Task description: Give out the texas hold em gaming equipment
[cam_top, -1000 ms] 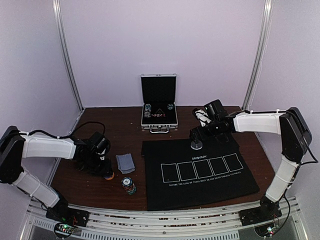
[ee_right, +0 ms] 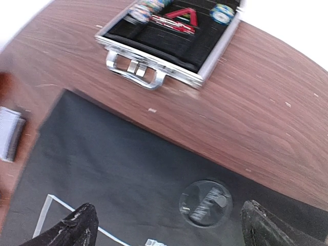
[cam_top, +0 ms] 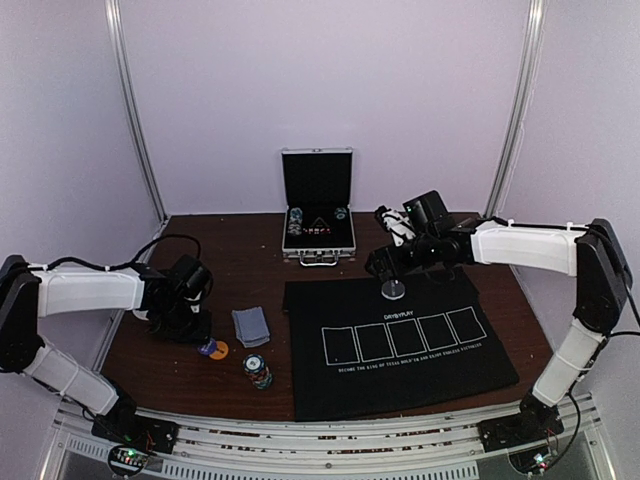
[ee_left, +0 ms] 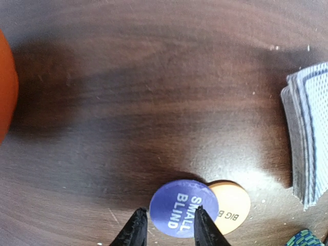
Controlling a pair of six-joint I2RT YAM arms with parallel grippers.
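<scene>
A blue "small blind" disc (ee_left: 174,205) partly overlaps an orange "big blind" disc (ee_left: 234,207) on the dark wooden table. My left gripper points down at the blue disc, its fingertips some way apart. The right fingertip covers part of that disc; whether they grip its rim is unclear. In the top view the blue disc (cam_top: 208,347) shows beside the left gripper (cam_top: 200,335). My right gripper is open and empty above the black mat (ee_right: 128,159). A clear round disc (ee_right: 206,203) lies on the mat, between and beyond its fingers.
The open case (cam_top: 318,230) holds chips and red pieces at the back. A grey deck of cards and a chip stack (cam_top: 257,371) stand left of the mat. Something orange and blurred (ee_left: 6,84) enters the left wrist view's left edge.
My left gripper has drawn back to the left and away, uncovering the blue disc beside the orange one. The right gripper has shifted slightly left.
</scene>
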